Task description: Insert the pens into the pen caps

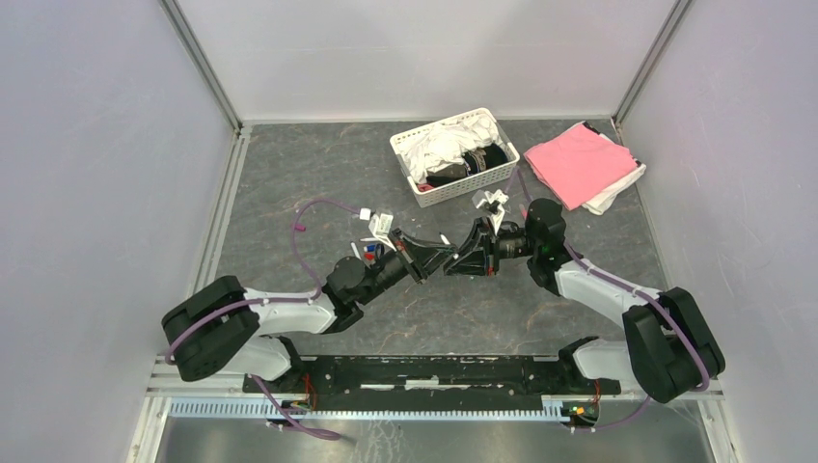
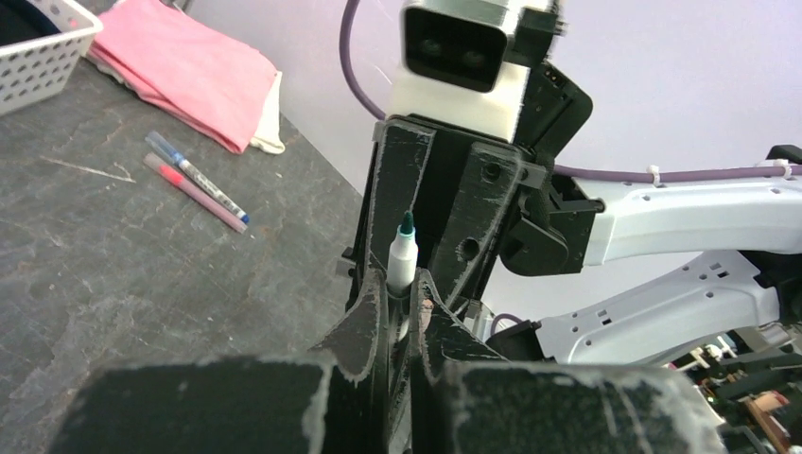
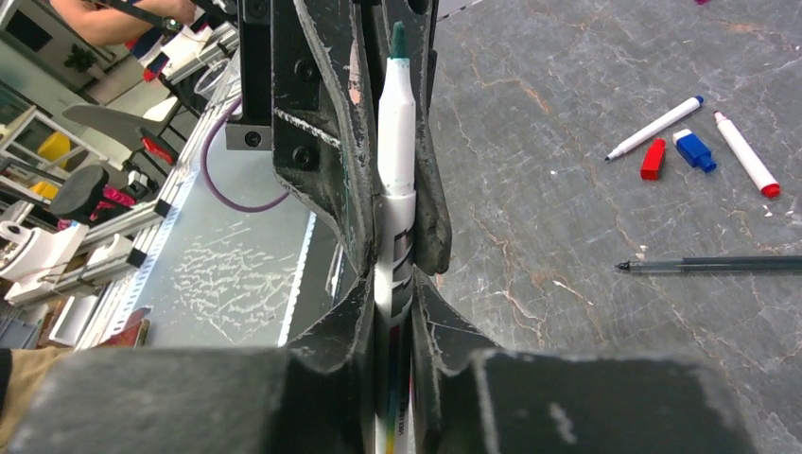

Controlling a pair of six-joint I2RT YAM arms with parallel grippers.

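A white marker with a bare green tip [image 3: 396, 132] stands upright between the two grippers, which meet near the middle of the table. My left gripper [image 1: 444, 258] is shut on this marker; in the right wrist view its fingers [image 3: 355, 180] clasp the marker below the tip. My right gripper [image 1: 461, 262] has its fingers on both sides of the same marker, lower down in its own view. Whether they press on it or leave a small gap is unclear. The marker's lower end is hidden. I see no green cap.
Beyond the left gripper lie a blue-ended marker [image 3: 654, 129], a red-ended marker [image 3: 747, 154], a red cap [image 3: 653, 159], a blue cap [image 3: 695, 149] and a black pen [image 3: 709, 265]. A blue pen [image 2: 199, 178] and red pen [image 2: 196, 194] lie elsewhere. Behind stands a basket [image 1: 453, 193].
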